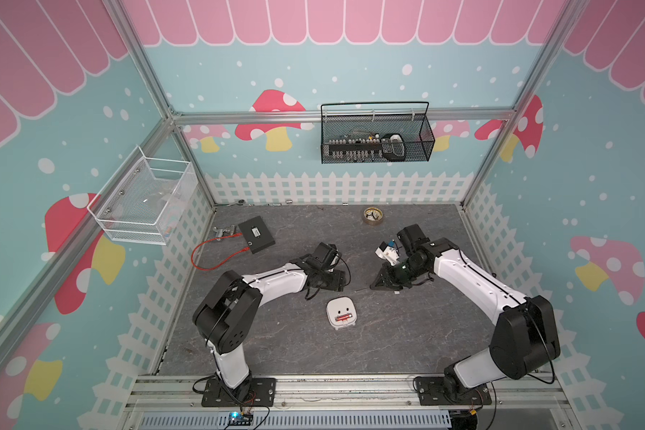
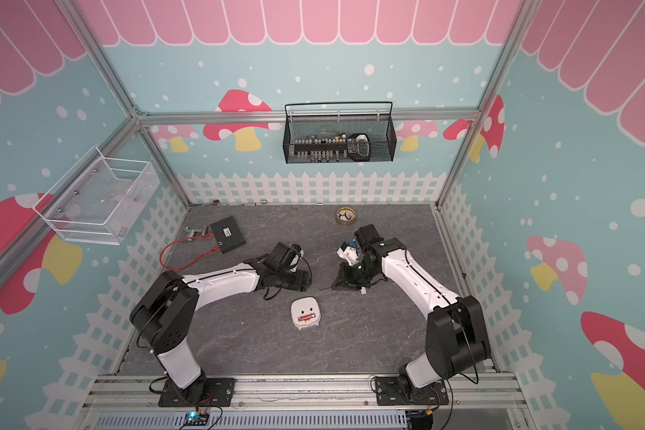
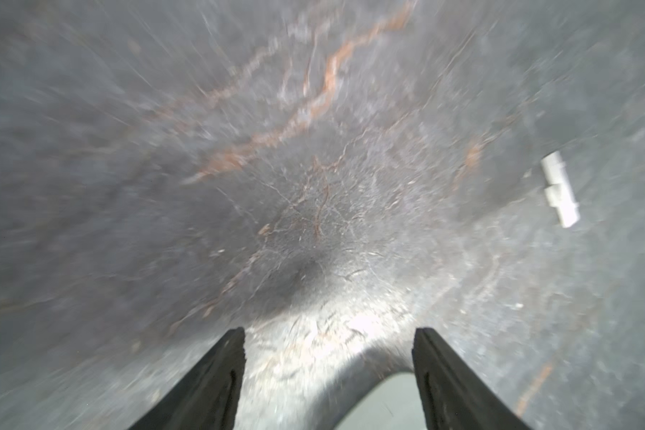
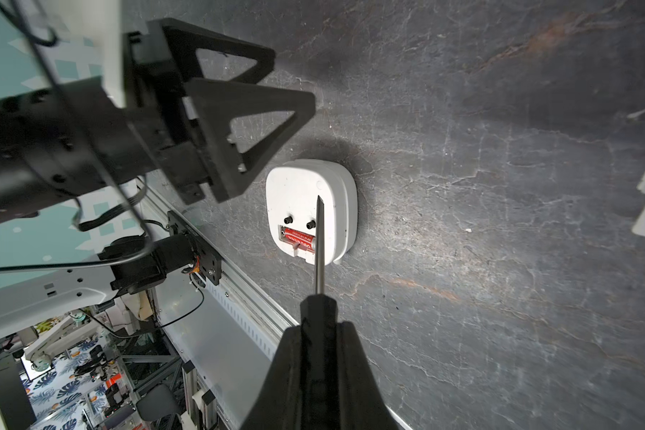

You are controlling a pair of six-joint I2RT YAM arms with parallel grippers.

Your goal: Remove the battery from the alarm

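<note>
The white alarm (image 4: 304,186) lies back-up on the floor between my arms, its red battery (image 4: 297,236) in the open compartment. My left gripper stands open just behind the alarm, only a pale rounded edge showing below its fingers in the left wrist view. My right gripper (image 1: 374,285) is to the right of the alarm and behind it, shut on a thin screwdriver (image 4: 319,279), whose shaft crosses in front of the alarm's right part in the right wrist view.
A small white piece (image 3: 560,190) lies on the floor. A black box (image 1: 261,233) with a red cord is back left, a round container (image 1: 372,215) at the back. Wire baskets (image 1: 377,132) hang on the walls. The front floor is clear.
</note>
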